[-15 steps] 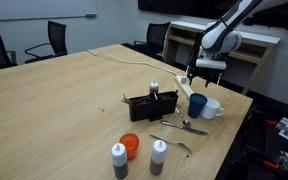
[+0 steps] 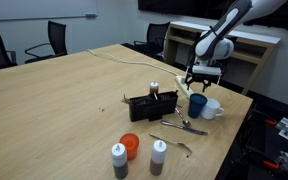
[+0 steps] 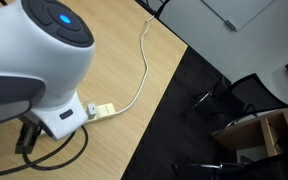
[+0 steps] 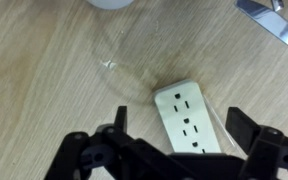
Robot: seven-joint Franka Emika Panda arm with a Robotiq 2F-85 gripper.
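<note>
A white power strip (image 4: 189, 118) with several sockets lies on the wooden table, and its cord (image 4: 224, 128) runs along one side. My gripper is open above it, one black finger (image 4: 117, 140) to the left of the strip and the other (image 4: 240, 130) to the right. Nothing is held. The lower end of the strip is hidden by the gripper's body. In exterior view 1 the gripper (image 2: 204, 76) hangs just beyond the strip (image 2: 181, 86), near the table's far right side.
A dark blue cup (image 2: 197, 105) and a white mug (image 2: 213, 108) stand close in front of the gripper. Nearby are a black box (image 2: 150, 106), metal utensils (image 2: 187, 127), an orange lid (image 2: 130, 141) and bottles (image 2: 158, 157). The table's left side is clear.
My gripper has come down a little, toward the power strip. The objects on the table have not moved.
</note>
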